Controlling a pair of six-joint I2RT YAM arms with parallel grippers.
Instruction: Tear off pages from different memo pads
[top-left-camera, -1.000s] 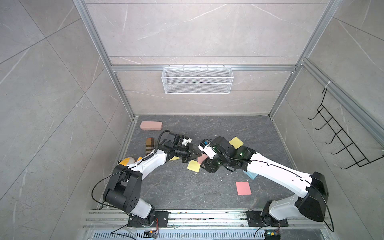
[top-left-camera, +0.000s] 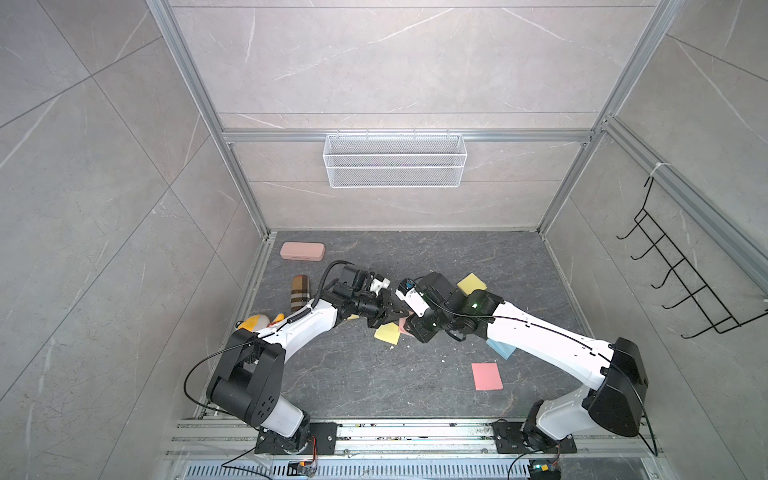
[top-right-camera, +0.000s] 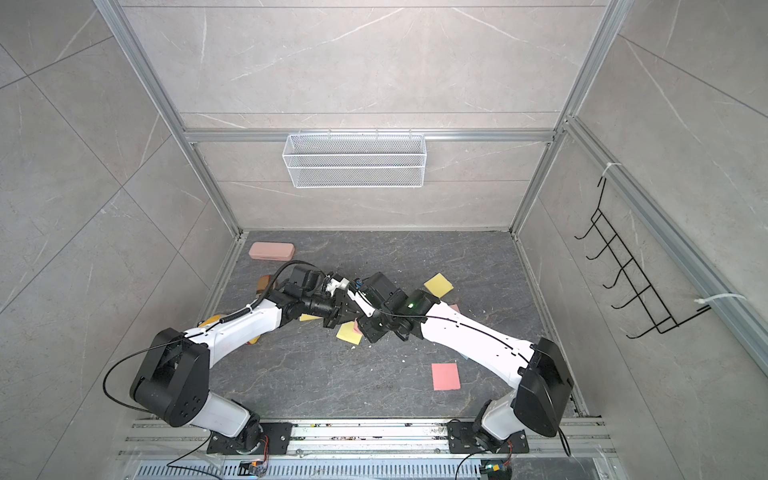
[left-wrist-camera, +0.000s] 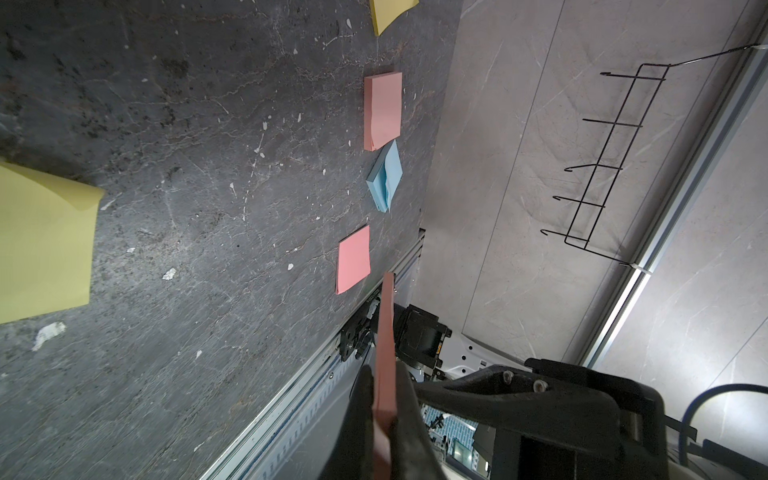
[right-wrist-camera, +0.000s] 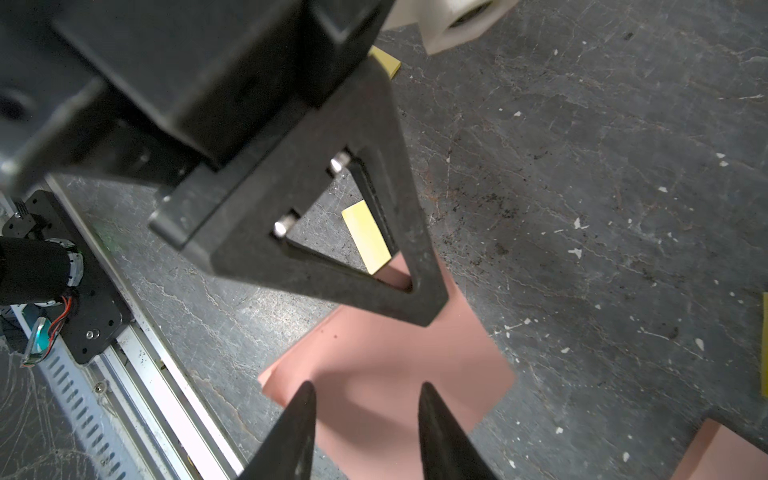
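A pink memo sheet, perhaps with more behind it, stands edge-on in the left wrist view, its strip running between the fingers of my left gripper, which is shut on it. The right wrist view gives its broad face, with a left finger across the upper part. My right gripper is open, its two tips apart at the sheet's lower part; contact cannot be told. On the table lie a salmon pad, a blue pad, a pink pad and yellow ones.
A pink case lies at the back left, with a brown striped object nearer. A wire basket hangs on the back wall, and a black hook rack on the right wall. The front middle of the table is clear.
My left gripper has shifted slightly to the right, narrowing the gap to the right gripper. The right arm's elbow has come slightly left and up in the view. Less of the pink between the grippers shows.
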